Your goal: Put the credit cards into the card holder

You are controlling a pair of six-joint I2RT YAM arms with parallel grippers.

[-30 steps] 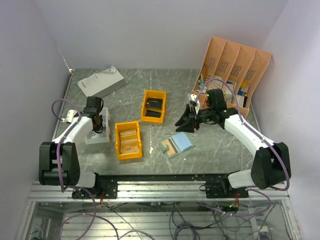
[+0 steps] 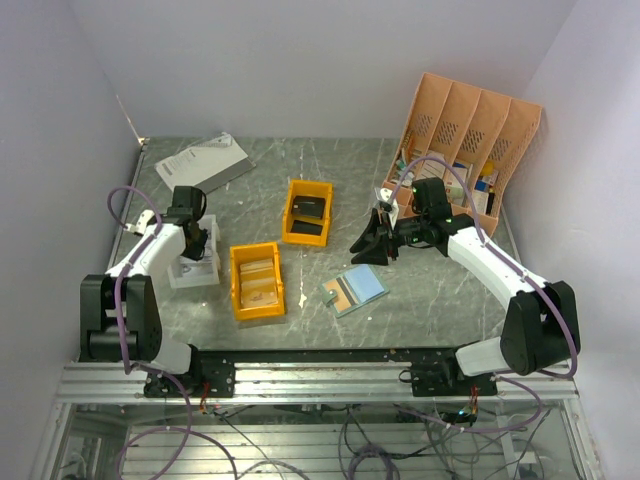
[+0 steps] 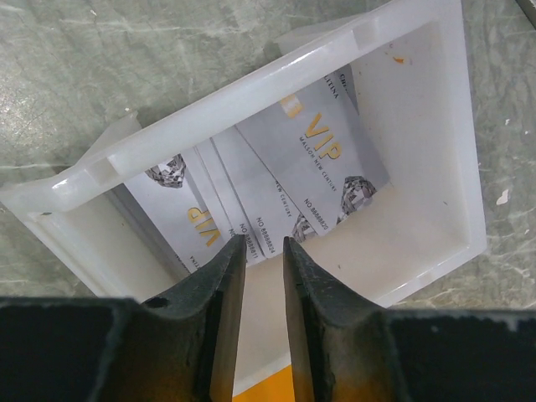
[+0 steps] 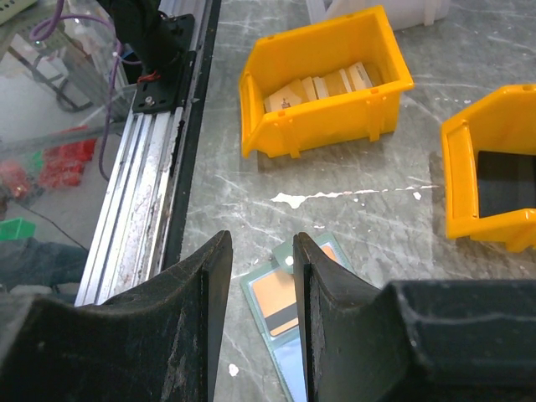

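Note:
Silver-grey VIP cards [image 3: 306, 155] lie overlapping on the floor of a white bin [image 3: 435, 260]. Above them my left gripper is part open, a narrow gap between its fingertips and no card in it. In the top view that gripper hides part of the white bin [image 2: 195, 277]. A flat grey-green card holder [image 2: 355, 290], with an orange and a light-blue area on its face, lies on the table at front centre. My right gripper hangs above the table, part open and empty; its fingers cover part of the holder [image 4: 270, 295].
A yellow bin [image 2: 236, 285] holding tan cards stands beside the white bin. Another yellow bin [image 2: 290, 220], with black items, is farther back. A grey box [image 2: 205, 163] lies at the back left, and a peach rack [image 2: 480, 125] of packets at the back right.
Over the last second my left arm has shifted slightly towards the back over the white bin. The right arm, the holder and the bins look unmoved.

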